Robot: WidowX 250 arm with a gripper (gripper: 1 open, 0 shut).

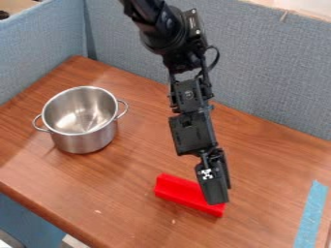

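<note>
A red rectangular block (181, 193) lies on the wooden table at the lower middle. My black gripper (215, 194) is over its right end, pointing down, with the fingertips at or just above that end. Whether the fingers are open or shut around it cannot be made out.
A steel pot (80, 119) with two handles stands at the left. A light blue strip (309, 213) lies at the right edge. Padded walls (258, 68) bound the back and left sides; the table (265, 165) is bare between.
</note>
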